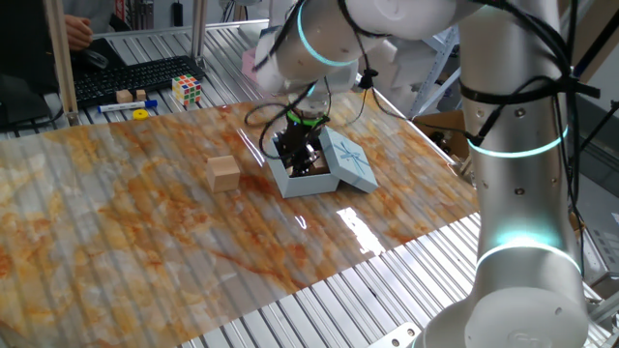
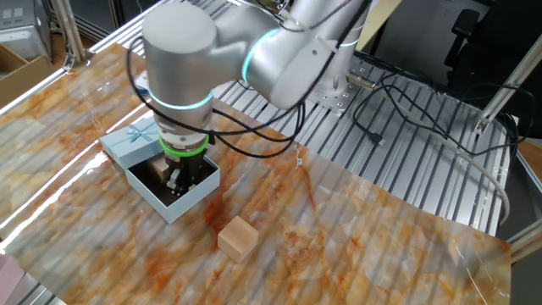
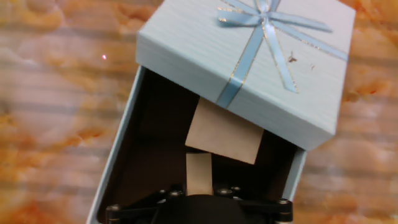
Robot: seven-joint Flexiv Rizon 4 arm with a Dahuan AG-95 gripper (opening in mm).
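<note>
My gripper reaches down into an open light-blue box; in the wrist view only its black upper parts show along the bottom edge. A narrow wooden piece stands out just in front of the gripper, near the middle of its fingers. Whether the fingers grip it or merely stand around it cannot be made out. A larger wooden block lies in the dark box, partly covered by the lid. This lid, with a blue ribbon bow, leans aslant over one side of the box. Another wooden cube rests outside on the table.
The marble-patterned tabletop is mostly bare on the side away from the box lid. Behind it are a Rubik's cube, a yellow ring, a marker and a keyboard. Loose cables hang by the arm.
</note>
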